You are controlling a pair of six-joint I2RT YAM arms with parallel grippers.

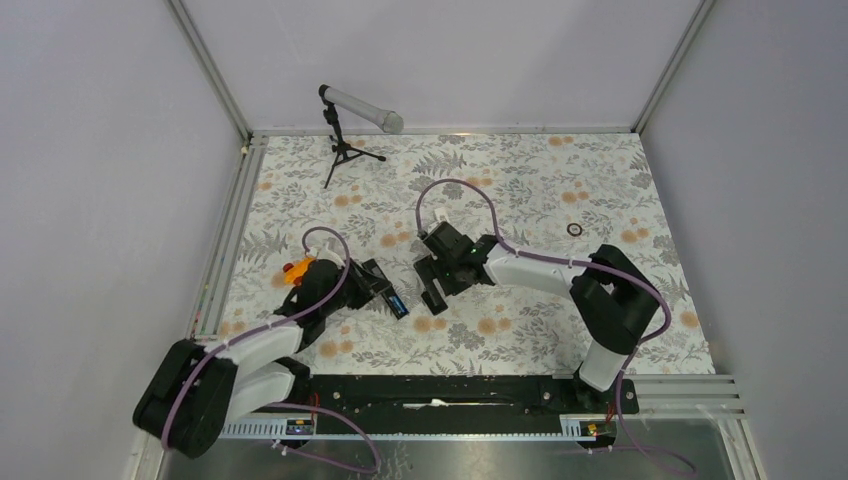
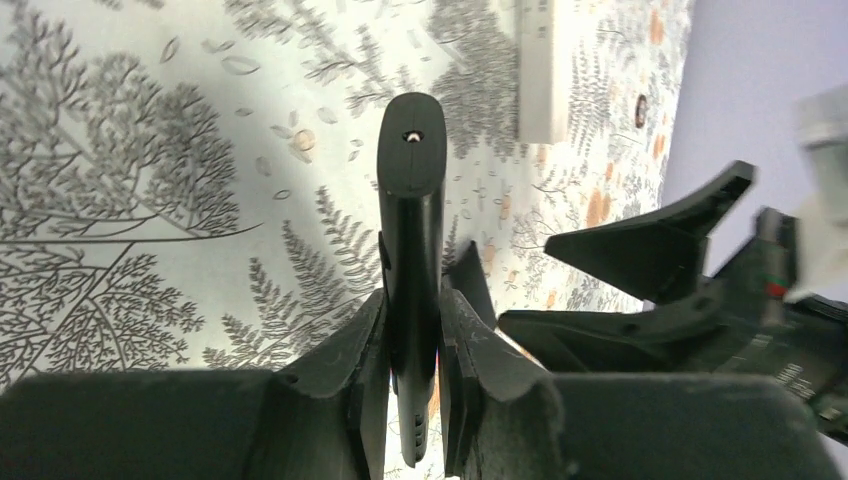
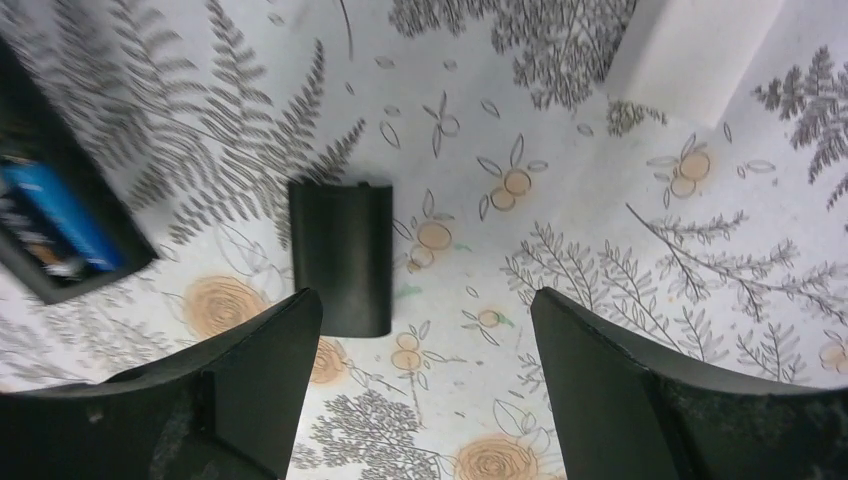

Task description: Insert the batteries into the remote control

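Note:
My left gripper is shut on the black remote control [image 2: 412,200], held across its middle. In the right wrist view, the end of the remote [image 3: 75,150] is blurred at the left edge; a blue battery [image 3: 75,215] shows in its compartment. A small black cover [image 3: 345,258] lies flat on the table, apart from the remote. Above it, my right gripper stands open with nothing between its fingers, the cover nearer its left finger [image 3: 265,365]. From the top, the cover [image 1: 434,302] shows just below the right gripper.
A white block [image 3: 700,50] lies beyond the right gripper. An orange toy car [image 1: 297,270] sits beside the left arm. A microphone on a tripod [image 1: 345,150] stands at the back left, and a small dark ring [image 1: 574,229] at the right. Much of the table's right side is clear.

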